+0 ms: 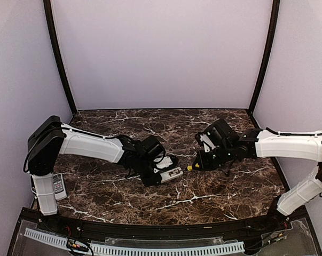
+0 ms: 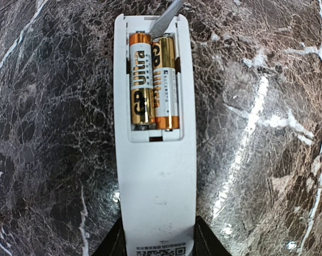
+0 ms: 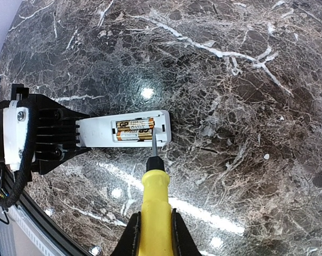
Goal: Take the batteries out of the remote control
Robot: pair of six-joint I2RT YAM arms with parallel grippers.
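Note:
A white remote control (image 2: pixel 158 186) lies with its battery compartment uncovered, and my left gripper is shut on its closed end. Two GP batteries sit side by side in the compartment: the left battery (image 2: pixel 142 80) and the right battery (image 2: pixel 165 85), which leans a little towards the other at its top. My right gripper is shut on the yellow handle of a screwdriver (image 3: pixel 155 194). The grey blade of that tool reaches the compartment's outer end, at the battery tips in both wrist views. Whether the blade presses on a battery I cannot tell.
A grey calculator-like device (image 1: pixel 59 186) lies at the far left, beside the left arm. Dark marbled table (image 1: pixel 225 197) is bare in front of and behind the remote. A white slotted rail (image 1: pixel 166 249) runs along the front.

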